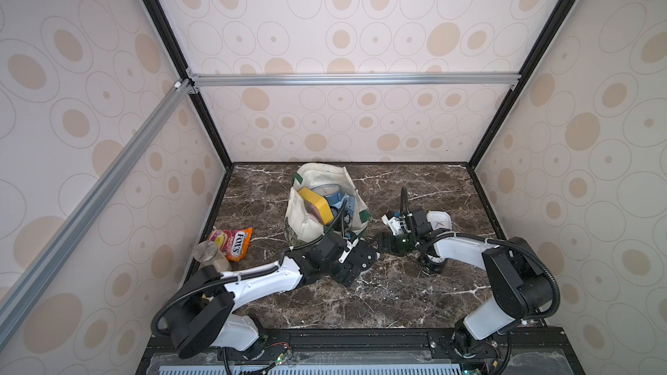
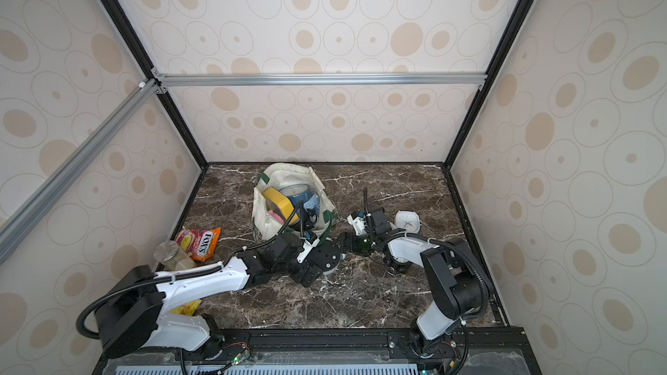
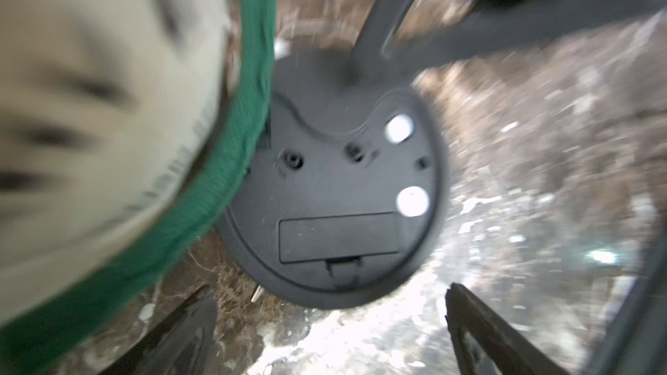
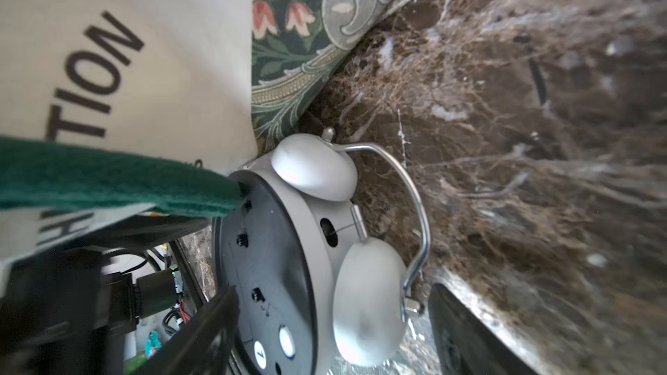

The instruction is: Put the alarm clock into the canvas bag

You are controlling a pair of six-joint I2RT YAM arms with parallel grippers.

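Note:
The alarm clock (image 3: pixel 340 187) lies face down on the table against the front of the canvas bag (image 1: pixel 298 223), with its round black back up towards my left gripper. In the right wrist view, the silver bells (image 4: pixel 316 166) and wire handle of the clock show, and the bag's green strap crosses its edge. My left gripper is open in front of the clock's back, fingers spread wide and nothing held. Open too is my right gripper, at the clock's right, its fingertips either side of the lower bell in view. Whether they touch it I cannot tell.
Inside the bag are a yellow item (image 1: pixel 316 205) and blue items (image 1: pixel 329 196). A red snack packet (image 2: pixel 198 243) and a jar (image 2: pixel 173 256) lie at the left. A white box (image 2: pixel 408 221) stands behind the right arm. The front middle table is clear.

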